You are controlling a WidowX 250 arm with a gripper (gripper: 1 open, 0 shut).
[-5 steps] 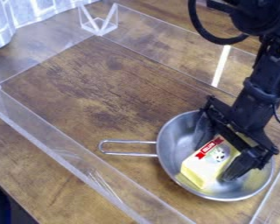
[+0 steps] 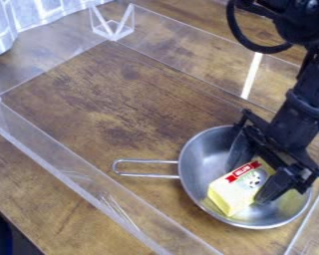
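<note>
A steel pan (image 2: 202, 164) with a wire handle pointing left sits at the lower right of the wooden table. Inside it lies a yellow box (image 2: 231, 194) with a white top and a red label. My black gripper (image 2: 263, 169) reaches down into the pan from the right, its fingers around the upper right end of the box. It looks shut on the box, though the fingertips are partly hidden.
Clear plastic walls (image 2: 69, 174) edge the wooden work area (image 2: 109, 100). A clear plastic piece (image 2: 112, 28) stands at the back left, near a white curtain. The middle and left of the area are clear.
The gripper has shifted very slightly, and the box appears a little turned in the pan, with its red label less tilted.
</note>
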